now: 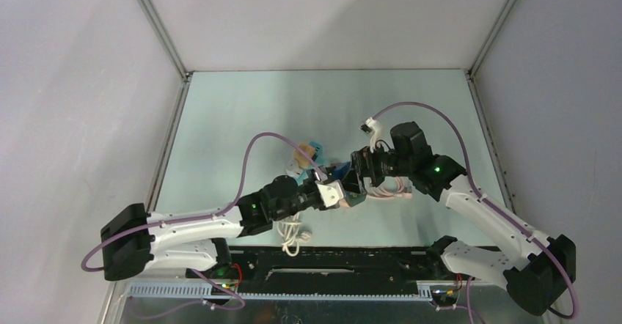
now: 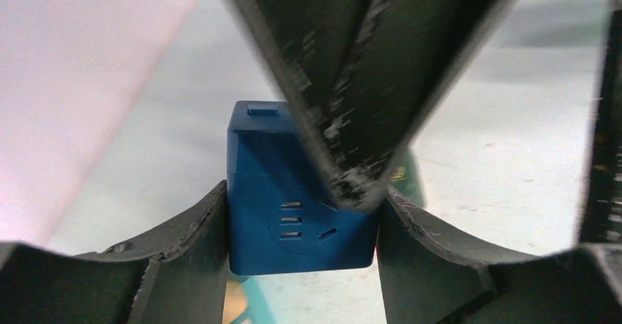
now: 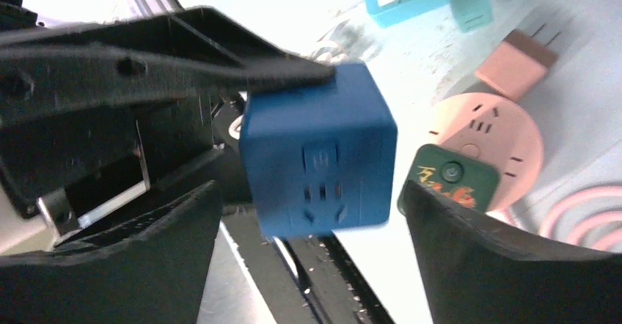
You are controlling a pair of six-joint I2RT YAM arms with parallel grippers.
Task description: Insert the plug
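Observation:
A blue plug block [image 2: 293, 229] is held between the fingers of my left gripper, whose pads press on both of its sides. In the right wrist view the same blue block [image 3: 317, 177] sits between the blurred fingers of my right gripper, which stand apart at its lower sides; whether they touch it cannot be made out. In the top view both grippers meet over the middle of the table, largely hiding the block. A pink round socket piece [image 3: 519, 130] and a small green block [image 3: 455, 177] lie below on the table.
A pink-brown plug [image 3: 511, 71] lies beside the round piece. Cyan pieces [image 3: 469, 5] are farther back. A white cable coil [image 1: 291, 236] and a pink cable [image 1: 392, 190] lie nearby. The table [image 1: 242, 111] is clear at the back.

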